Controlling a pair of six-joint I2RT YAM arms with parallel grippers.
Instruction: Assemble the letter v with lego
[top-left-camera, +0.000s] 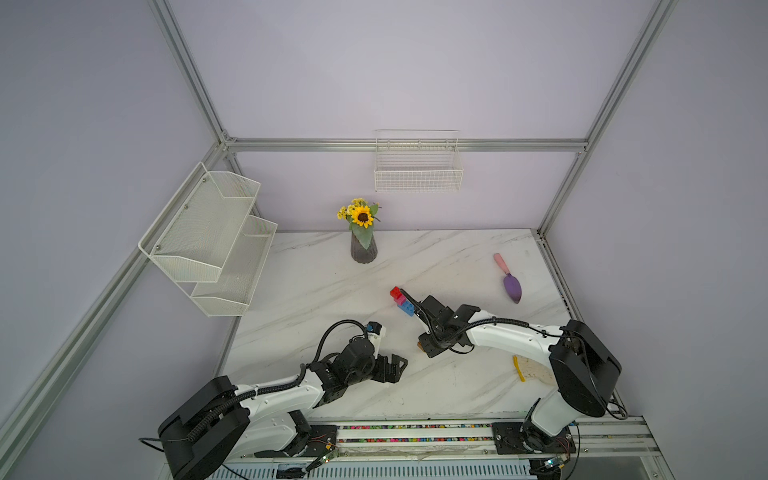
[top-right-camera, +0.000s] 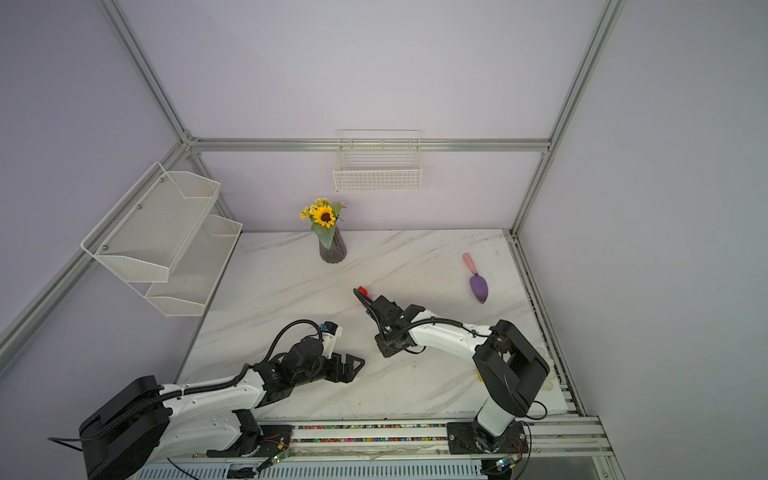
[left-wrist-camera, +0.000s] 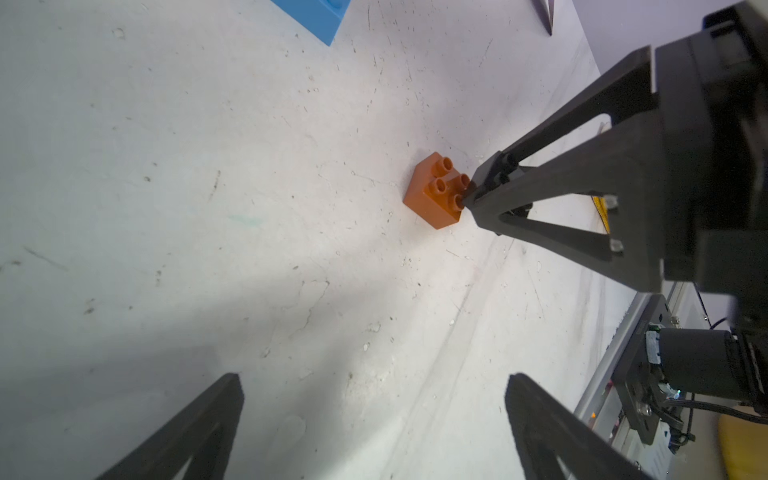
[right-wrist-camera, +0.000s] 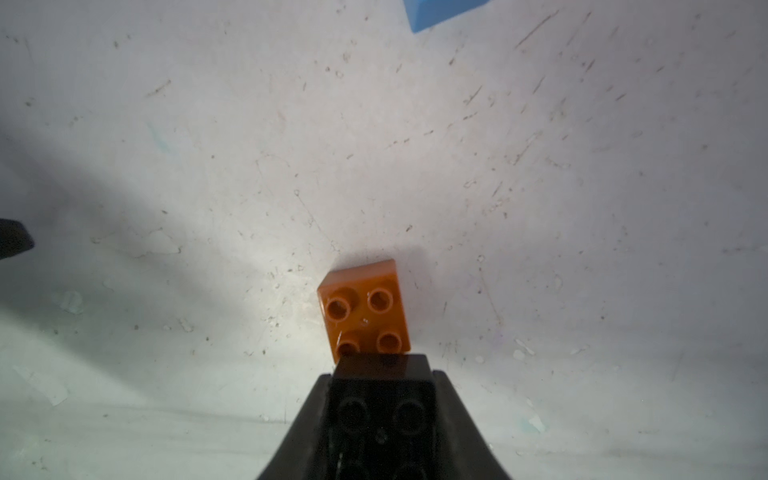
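An orange brick with studs facing up sits on the table; the right wrist view shows this orange brick (right-wrist-camera: 364, 308) just ahead of my right gripper. That gripper is shut on a dark studded brick (right-wrist-camera: 381, 448), whose near edge overlaps the orange one in view; whether they are joined I cannot tell. My left gripper is open, its fingers wide apart over bare table to the left of the orange brick. Further back lies a joined row of red (top-left-camera: 396, 293), pink and blue bricks (top-left-camera: 407, 307), partly behind the right arm.
A vase with sunflowers (top-left-camera: 363, 249) stands at the back. A purple scoop with a pink handle (top-left-camera: 512, 285) lies at the right rear. Something yellow-edged (top-left-camera: 529, 369) lies under the right arm. The table's left side is clear.
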